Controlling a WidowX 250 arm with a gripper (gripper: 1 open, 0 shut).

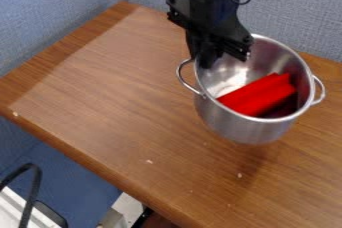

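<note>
My black gripper (pixel 206 47) reaches down from the top to the left rim of a steel pot (pixel 249 124) with two wire handles. Its fingertips are at that rim, partly hidden, so whether they are shut on it is unclear. A red object (pixel 258 93) lies inside the pot, toward the right.
The wooden table (pixel 100 92) is clear across the left and front. A padded blue-grey wall (pixel 294 12) stands behind it. Beyond the lower-left edge are blue floor, a white object and a black cable.
</note>
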